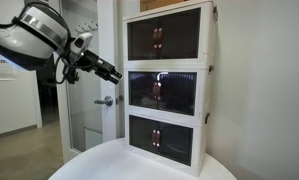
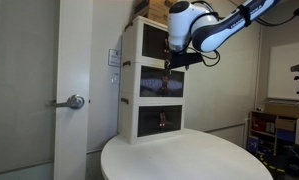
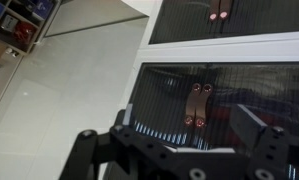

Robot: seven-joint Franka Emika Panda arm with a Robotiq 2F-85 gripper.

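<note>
A white cabinet (image 1: pixel 167 65) of three stacked units stands on a round white table (image 1: pixel 139 168), each unit with dark doors and reddish-brown handles. All its doors look shut. In the wrist view the middle doors (image 3: pixel 159 92) and their paired handles (image 3: pixel 193 105) lie ahead of my gripper. The fingers stand apart, one on each side of the handles in that view, with nothing held between them. From the side, my gripper (image 1: pixel 113 75) hangs in the air left of the middle unit, clear of it.
A door with a metal lever (image 1: pixel 108 100) is behind the arm at the left. A wooden box (image 2: pixel 154 11) sits on the cabinet's top. The tabletop in front of the cabinet is bare. Shelves (image 2: pixel 277 125) stand in the right background.
</note>
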